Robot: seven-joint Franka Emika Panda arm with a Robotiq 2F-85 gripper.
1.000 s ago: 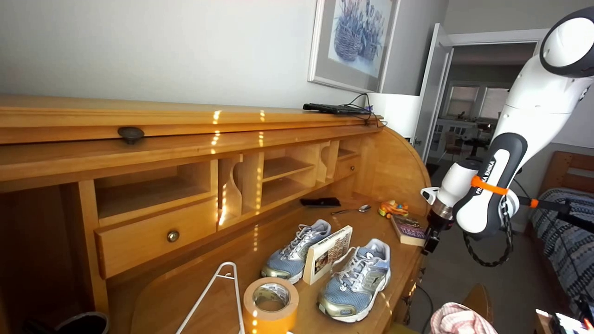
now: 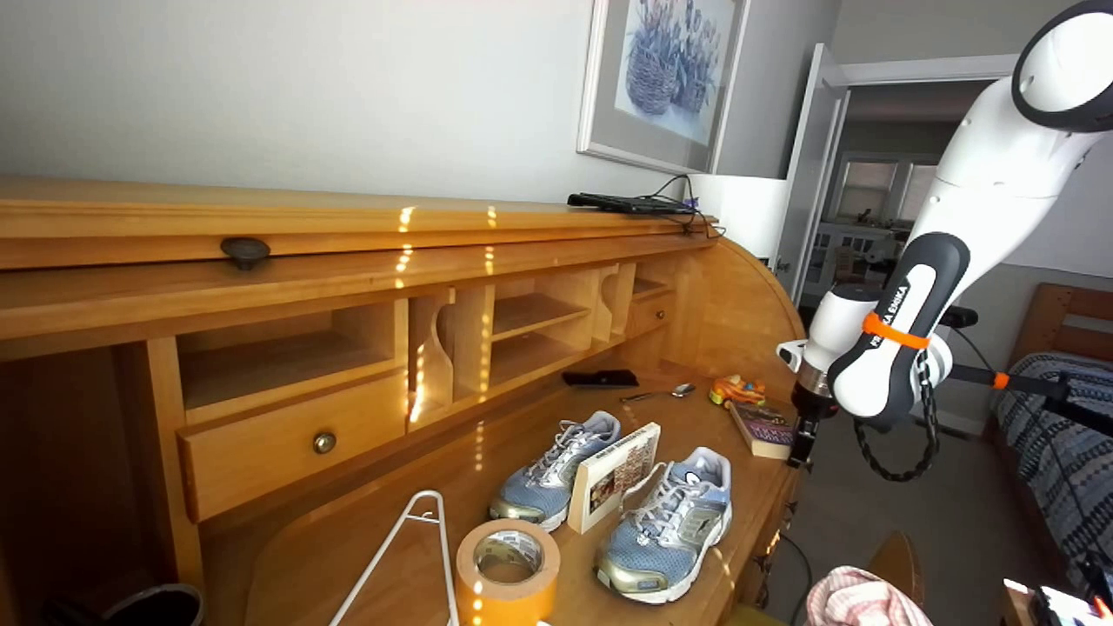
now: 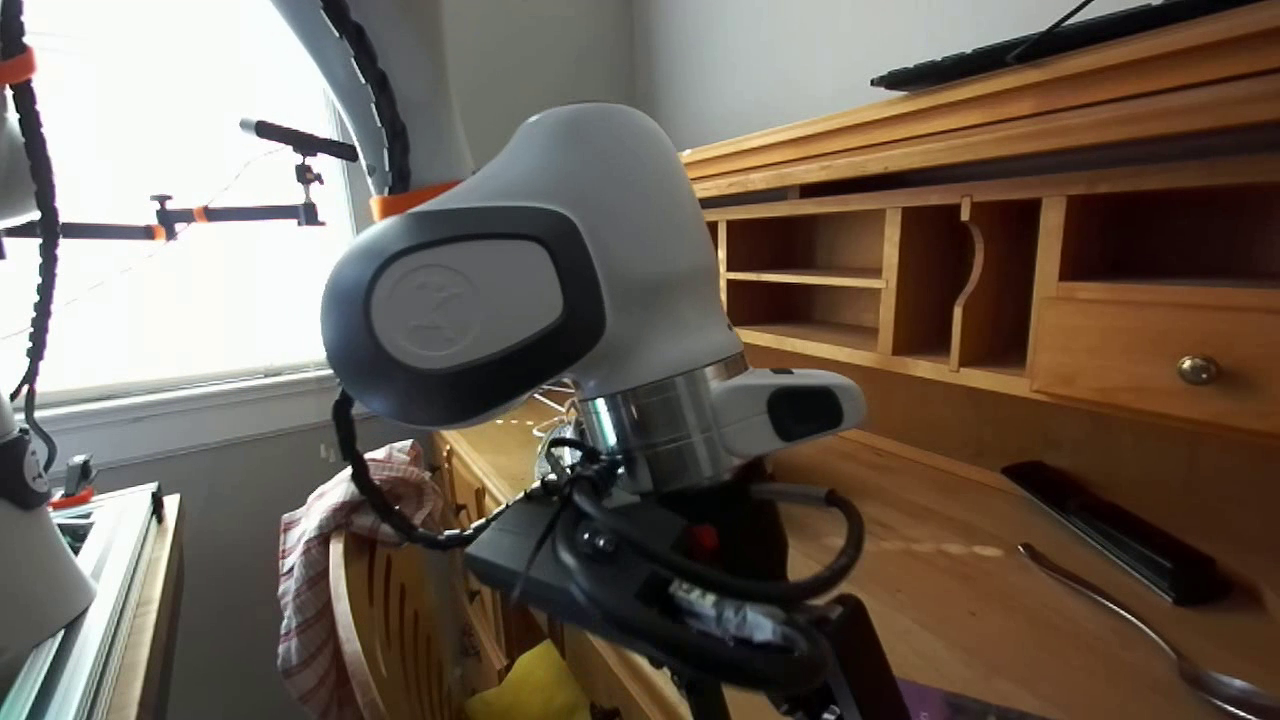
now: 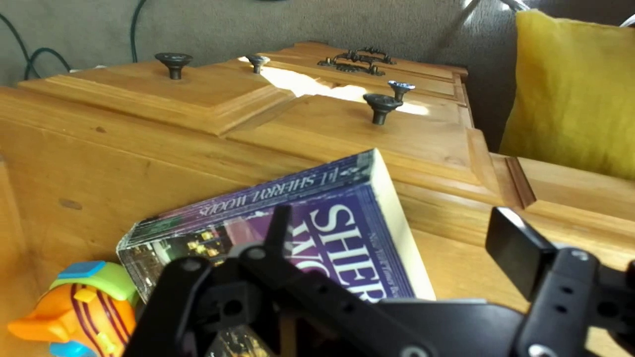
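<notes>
A thick purple paperback point(image 4: 351, 238) lies on the desk by its front edge, its spine toward the drawers in the wrist view. My gripper is open, with one finger point(image 4: 516, 253) right of the book and the other in front of its cover. Whether either finger touches the book I cannot tell. In exterior view 1 the gripper point(image 2: 801, 450) is beside the same book point(image 2: 764, 429), at the desk's right edge. An orange toy point(image 4: 89, 312) with green and blue parts sits against the book's far end.
Two blue-grey running shoes point(image 2: 673, 527) flank an upright book point(image 2: 613, 476). Orange tape point(image 2: 508, 574) and a white hanger point(image 2: 402, 553) lie nearer. A spoon point(image 3: 1152, 630) and a black case point(image 3: 1113, 532) lie toward the desk's back. Some desktop between them is bare.
The arm has shifted left in exterior view 1, bringing the gripper slightly closer to the paperback's end of the desk. The book, toy and shoes have stayed in place.
</notes>
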